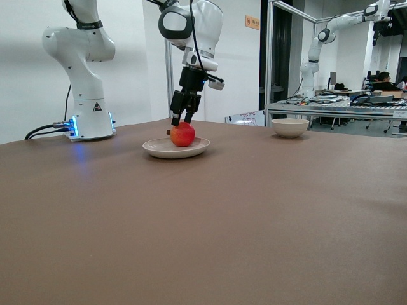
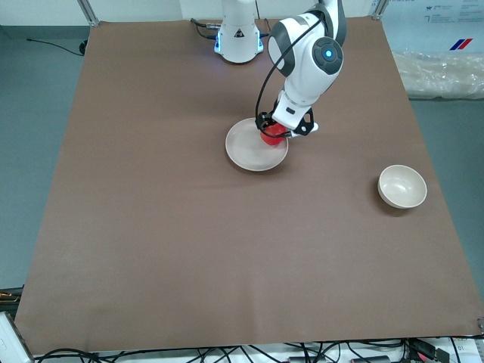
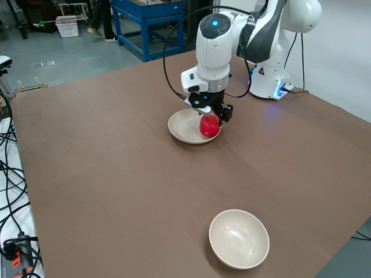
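A red apple [image 1: 182,135] rests on a shallow white plate [image 2: 246,151], toward its back-right part in the left view; it shows red in the right view too [image 3: 210,128]. The black gripper [image 1: 182,115] at the end of the white arm points down just over the apple, its fingertips at the apple's top. The arm partly hides the apple in the left view. Whether the fingers grip it or stand around it, and how far they are apart, is unclear.
An empty white bowl [image 2: 402,187] stands on the brown table [image 2: 189,242], apart from the plate at the right in the left view. The arm's base [image 2: 238,38] is at the back. Much of the table is bare; cables run along its edge.
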